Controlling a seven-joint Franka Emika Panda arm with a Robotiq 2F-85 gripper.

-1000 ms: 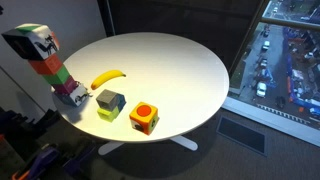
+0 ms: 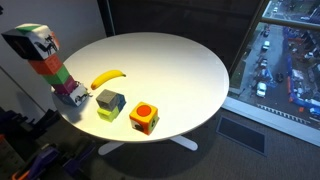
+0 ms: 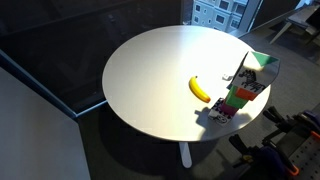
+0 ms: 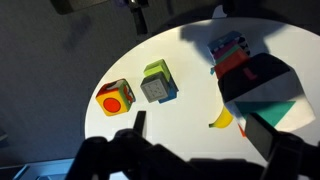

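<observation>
High above the round white table (image 4: 205, 68), my gripper stands open, its fingers wide apart with nothing between them. A tall stack of blocks (image 2: 50, 66) rises at the table's left side in exterior view 1, with a white-edged block on top. Close by lies a yellow banana (image 2: 108, 78), partly covered by the stack in the wrist view. A grey-topped cube (image 2: 110, 99) rests against or on a yellow-green block (image 2: 107, 115); I cannot tell which. Near the front edge sits a yellow and orange cube (image 2: 144, 117) with a red disc on top.
Most of the far and right tabletop (image 2: 185, 70) is bare. Dark clamps (image 3: 270, 160) show at the lower right of exterior view 2. A large window (image 2: 285, 65) is beyond the table, with a dark grate (image 2: 241, 135) on the floor.
</observation>
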